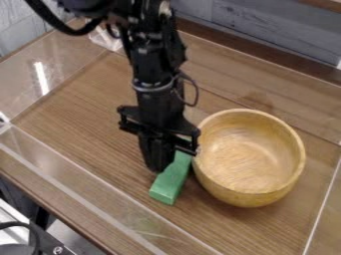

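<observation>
My black gripper hangs over the wooden table, just left of and above a green bar-shaped object lying flat on it. The fingers look close together; I see nothing held between them, though their tips are dark and hard to make out. Right of the green object, touching or nearly so, is a large tan bowl, empty.
The table is clear to the left and behind the arm. A white object sits at the far back left. Cables and a dark area lie past the near left edge.
</observation>
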